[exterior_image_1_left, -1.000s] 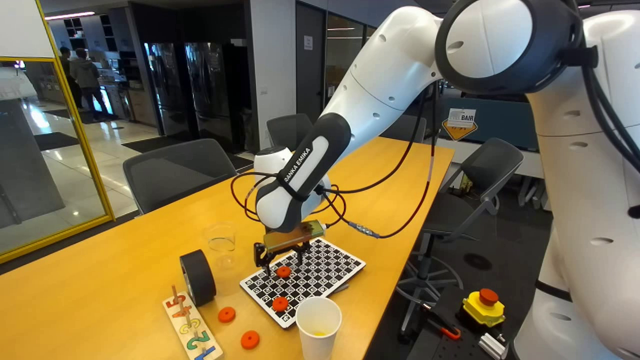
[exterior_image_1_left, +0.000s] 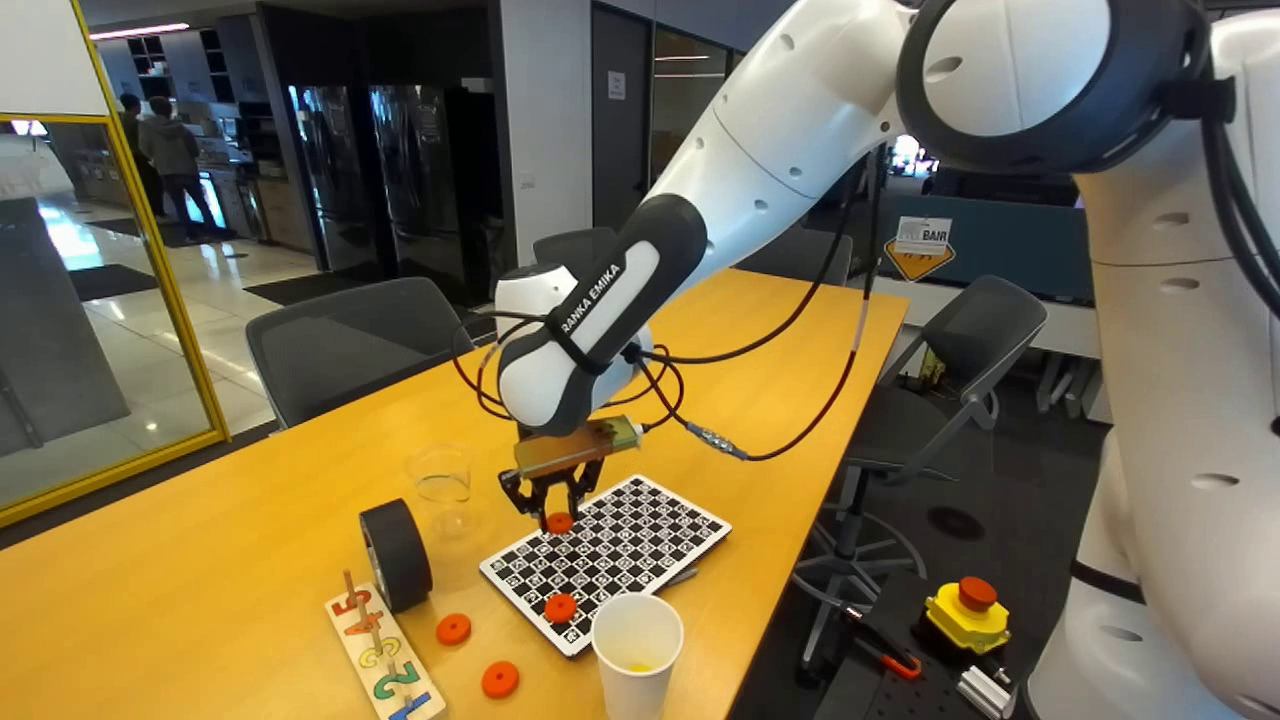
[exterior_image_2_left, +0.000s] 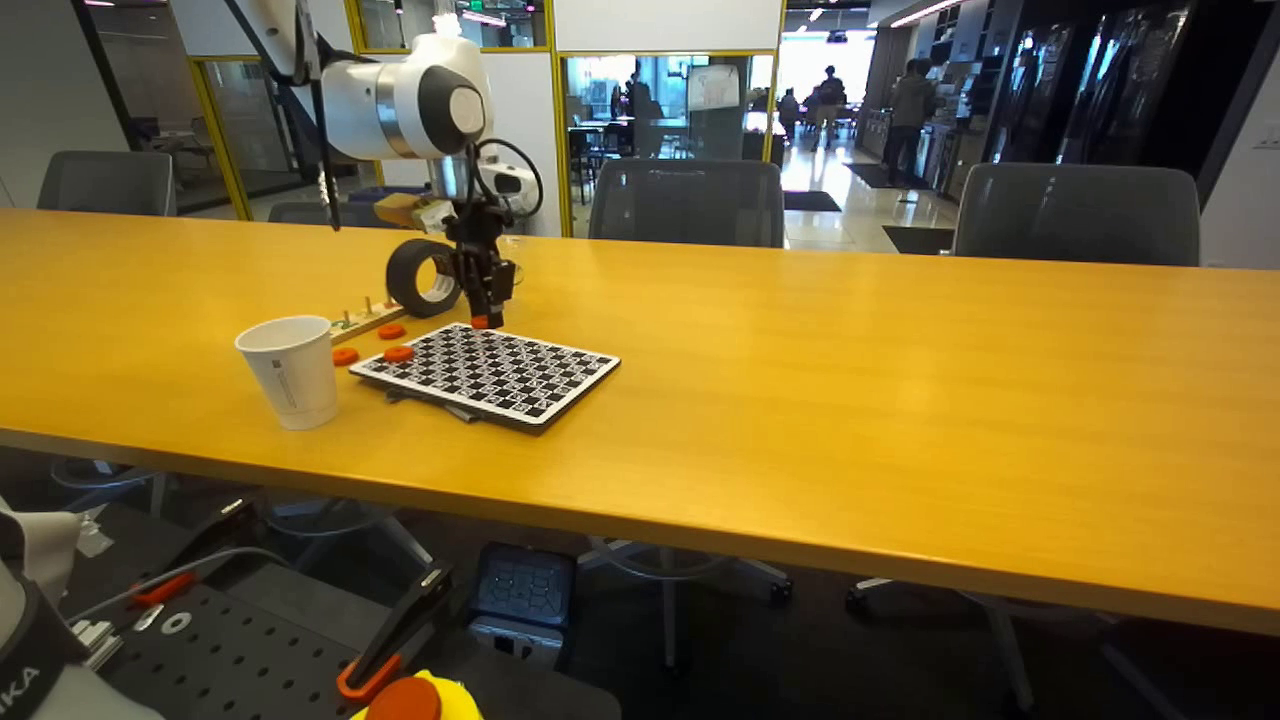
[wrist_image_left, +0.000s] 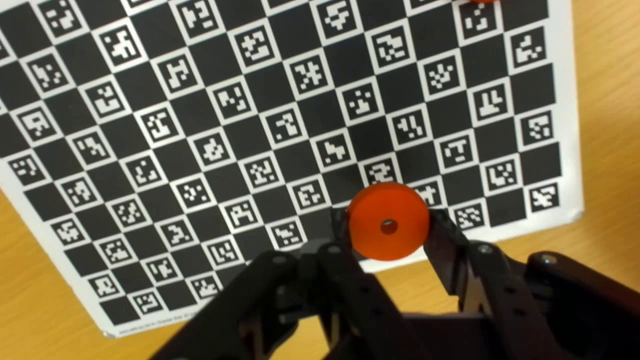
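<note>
An orange disc (wrist_image_left: 384, 240) with a small centre hole is pinched between the two dark fingers of my gripper, which is shut on it. In exterior view 1 that disc (exterior_image_1_left: 559, 523) shows below the gripper, over the checkered board (exterior_image_1_left: 648, 528), toward its far left edge. Whether it clears the board fully is hard to tell. A second orange disc (exterior_image_1_left: 560, 608) lies on the board's near corner. Two more discs sit on the table left of the board, one nearer the peg strip (exterior_image_1_left: 384, 660) and the other disc (exterior_image_1_left: 500, 679) closer to the cup.
The white paper cup (exterior_image_1_left: 637, 654) stands by the board's near corner. A black tape roll (exterior_image_1_left: 397, 554) is upright behind the peg strip, with a clear cup (exterior_image_1_left: 441, 480) beyond it. In exterior view 2, the table (exterior_image_2_left: 900, 396) right of the board is bare.
The fingers have closed around the disc that lay on the board. My gripper has risen and shifted slightly left in exterior view 1, carrying the disc along.
</note>
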